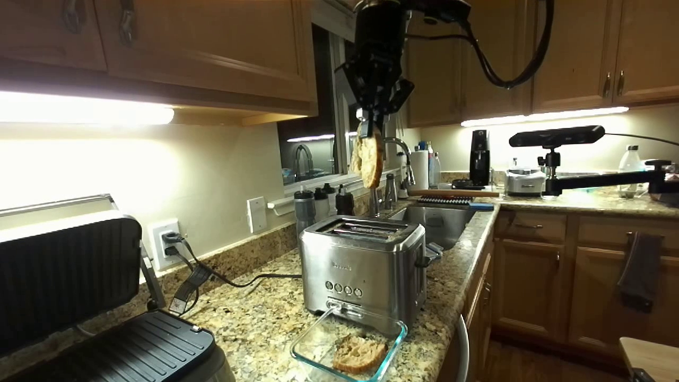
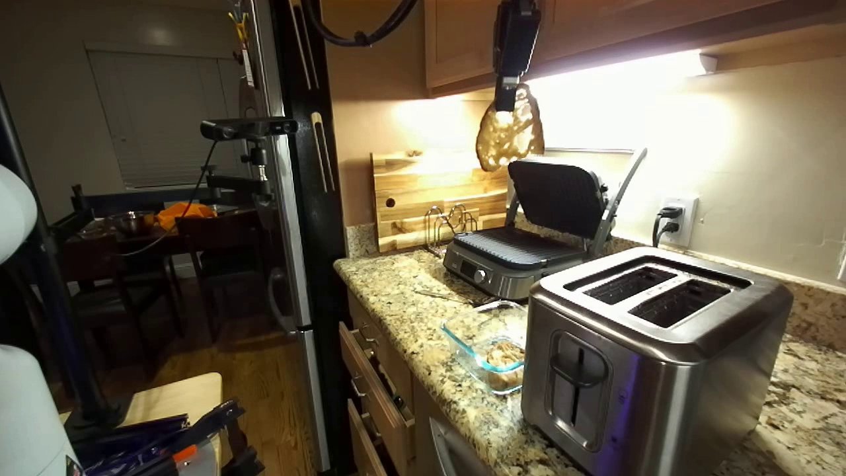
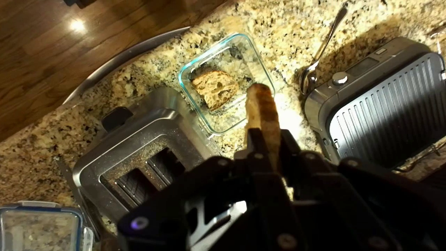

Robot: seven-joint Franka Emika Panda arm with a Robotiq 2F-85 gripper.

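A slice of bread (image 1: 371, 160) hangs upright from my gripper (image 1: 372, 132), which is shut on its upper edge. In exterior view 2 the slice (image 2: 511, 141) shows its broad face, lit from behind, well above the counter. The wrist view shows the slice (image 3: 263, 109) edge-on between the fingers. The steel toaster (image 1: 356, 270) stands on the counter below the bread's height, and both of its slots look empty in exterior view 2. Beside it, a glass container (image 3: 259, 62) holds a second bread slice (image 3: 215, 88) lying flat.
An open grill press (image 2: 515, 258) stands further along the counter, with a spoon (image 3: 324, 46) near it. A blue-rimmed lid or container (image 3: 41, 226) lies on the toaster's other side. Upper cabinets (image 1: 203, 44) overhang the back; the sink (image 1: 439, 223) is beyond the toaster.
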